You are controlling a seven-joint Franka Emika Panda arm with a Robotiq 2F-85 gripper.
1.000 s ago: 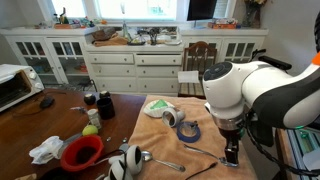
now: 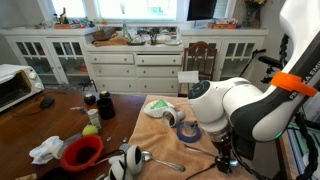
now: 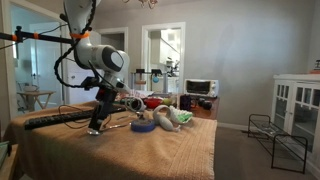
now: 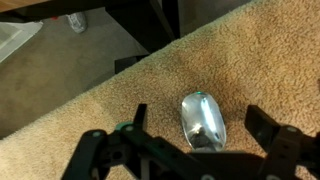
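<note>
In the wrist view, the shiny rounded end of a metal utensil, seemingly a spoon (image 4: 203, 118), lies on the tan cloth. My gripper is open above it, a dark finger (image 4: 263, 127) on either side and empty space between them and the metal. The utensil's lower part is hidden by the gripper body. From exterior view 1 the gripper (image 2: 229, 162) appears low over the cloth at the front right. Exterior view 2 has the gripper (image 3: 97, 124) close to the cloth's surface.
A blue ring (image 2: 188, 132) and a white mug (image 2: 172, 117) lie behind the gripper. Another spoon (image 2: 163, 161) rests to its left. Farther left are a red bowl (image 2: 82, 151) and several bottles. The wrist view includes the cloth-covered table edge (image 4: 110, 84).
The arm has come down and toward the near side of the table in exterior view 1. Objects on the cloth have not visibly moved.
</note>
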